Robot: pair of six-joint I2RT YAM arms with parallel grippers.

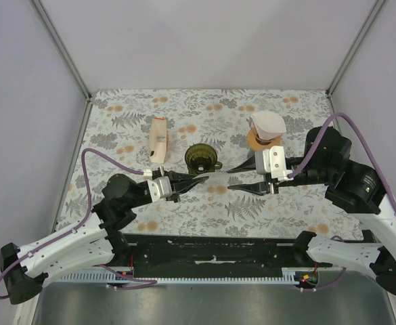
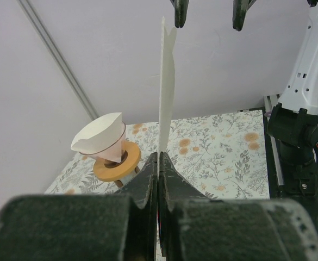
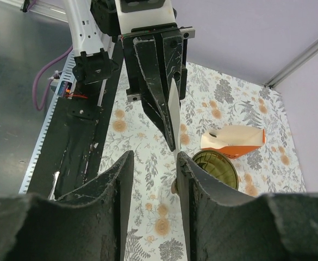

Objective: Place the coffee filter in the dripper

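My left gripper [image 1: 196, 177] is shut on a thin white paper filter [image 2: 165, 87], held upright above the cloth. My right gripper [image 1: 231, 177] is part open just right of it in the top view, its fingers either side of the filter's line but not shut on it. The olive-green dripper [image 1: 202, 157] stands behind and below the left gripper's tip; in the right wrist view its round rim [image 3: 224, 166] shows past the fingers.
A stack of white filters on a wooden stand [image 1: 265, 132] is at the back right. An orange-and-white pack [image 1: 158, 141] lies left of the dripper. The cloth's front centre is clear.
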